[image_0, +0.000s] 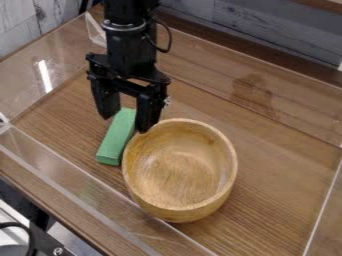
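The black gripper (127, 105) hangs over the upper end of a green block (115, 142), its two fingers apart and nothing seen held between them. The block lies on the wooden surface just left of a round, pale wooden bowl (179, 197), which is empty. Whether the fingers touch the block cannot be told from this view.
The wooden table (270, 120) has free room to the right and behind. A pale edge runs along the lower left, with a dark cable at the bottom left corner. A grey wall stands at the back.
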